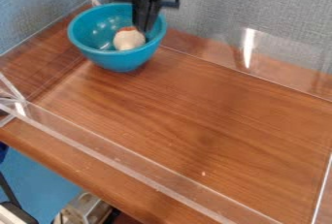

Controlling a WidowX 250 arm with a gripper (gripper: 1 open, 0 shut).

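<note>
A blue bowl [116, 58] sits at the back left of the wooden table. Inside it lies a pale, roundish object [128, 38] with some orange on it. My dark gripper [148, 20] is over the right back part of the bowl, blurred, its lower end just above or beside the object. Nothing shows clearly between its fingers, which look shut.
The wooden tabletop [208, 131] is bare to the right and front, edged by clear panels. Grey padded walls [253, 15] stand behind and to the left. Metal hardware [84, 210] shows below the front left edge.
</note>
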